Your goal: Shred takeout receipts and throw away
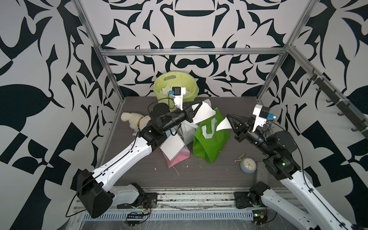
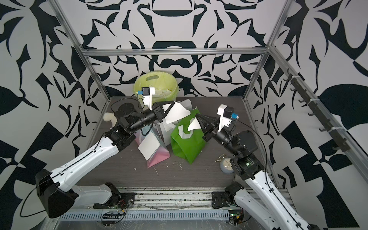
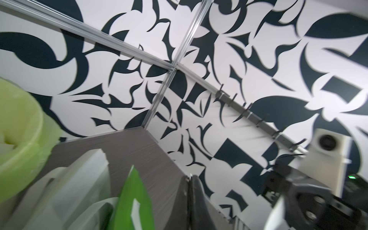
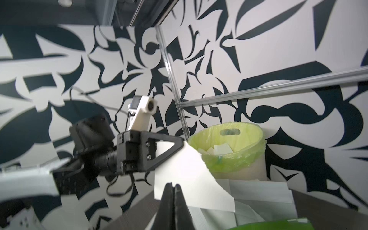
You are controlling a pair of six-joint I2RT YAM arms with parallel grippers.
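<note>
My left gripper (image 1: 196,108) is shut on a torn white paper piece (image 1: 204,114), raised above the white bags and beside the green bag (image 1: 209,147). My right gripper (image 1: 230,118) is shut on a smaller white scrap (image 1: 223,125), held above the green bag's right part. The two pieces hang apart from each other. Behind them stands a yellow-lined bin (image 4: 241,161) with white paper scraps (image 4: 221,149) inside. A pink bag (image 2: 157,157) with a white top lies on the table at the left front.
A plush toy (image 1: 131,119) lies at the left. A round clock-like object (image 1: 248,164) sits at the front right. Small shreds lie on the front of the table (image 1: 207,176). The back right of the table is clear.
</note>
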